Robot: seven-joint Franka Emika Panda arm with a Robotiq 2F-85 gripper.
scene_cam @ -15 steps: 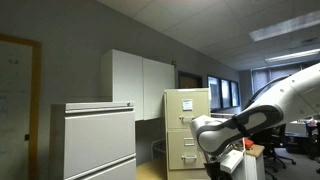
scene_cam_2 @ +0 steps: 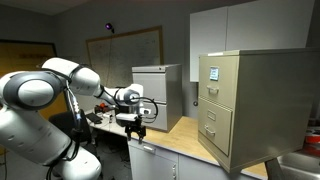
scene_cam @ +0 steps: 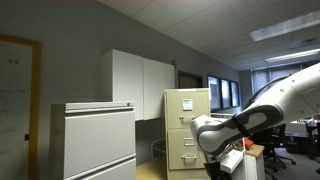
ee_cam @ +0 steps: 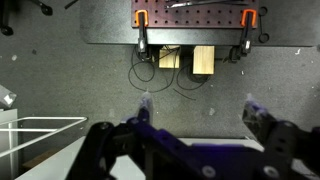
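Note:
My gripper is open in the wrist view, its two dark fingers (ee_cam: 142, 122) wide apart with nothing between them. It points down over a grey floor (ee_cam: 200, 140). In exterior view 2 the white arm (scene_cam_2: 60, 90) reaches in from the left, and the gripper (scene_cam_2: 138, 132) hangs in front of the white drawer front (scene_cam_2: 165, 160). Exterior view 1 shows the arm (scene_cam: 285, 100) coming from the right, with its dark gripper low near the bottom edge.
A tan filing cabinet (scene_cam_2: 240, 105) stands on the wooden counter (scene_cam_2: 190, 137), beside a grey cabinet (scene_cam_2: 155, 88). At the wrist view's top, a perforated board (ee_cam: 195, 17) carries orange-tipped clamps; loose black cable and two wood pieces (ee_cam: 203, 60) lie below it.

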